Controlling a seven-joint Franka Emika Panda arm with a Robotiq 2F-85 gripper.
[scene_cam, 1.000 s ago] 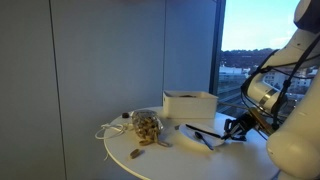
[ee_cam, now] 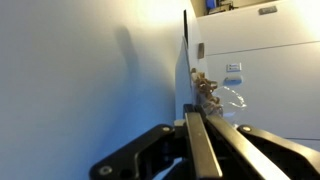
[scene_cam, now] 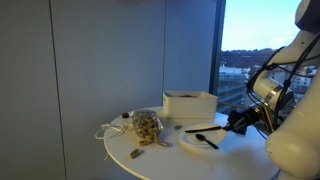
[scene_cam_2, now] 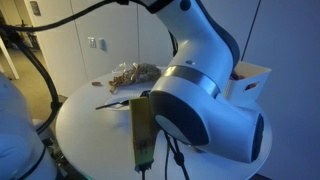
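Note:
At the right of the table, my gripper hangs just above the top, pointing left. Its fingers are shut in the wrist view. A long, thin, dark-and-pale strip extends leftward from the fingertips; in the wrist view a narrow pale piece with a dark tip stands in line with them. Whether it is pinched between the fingers is unclear. In front of it, a black spoon-like utensil lies on a white plate. In exterior view 2 the arm hides the fingertips.
A clear bag of brown pieces stands left of the plate, with loose pieces in front. A white box sits at the back edge. A white cable lies at the left. The table's front is clear.
My gripper and the strip in line with it have risen slightly. More of the black utensil beneath now shows. The bag and box have not moved.

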